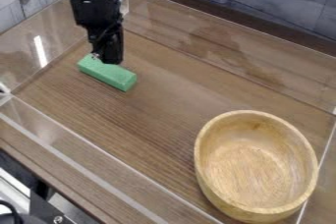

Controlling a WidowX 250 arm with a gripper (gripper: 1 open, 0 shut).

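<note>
The black gripper (108,51) hangs from the top left of the camera view, its fingertips just above a green rectangular block (108,71) lying on the wooden table (157,140). How far the fingers are apart is hard to see against the dark body. Nothing shows held between them.
A large, empty, round wooden bowl (253,142) stands at the front right. The middle and back right of the table are clear. A pale wall bounds the table at the upper left.
</note>
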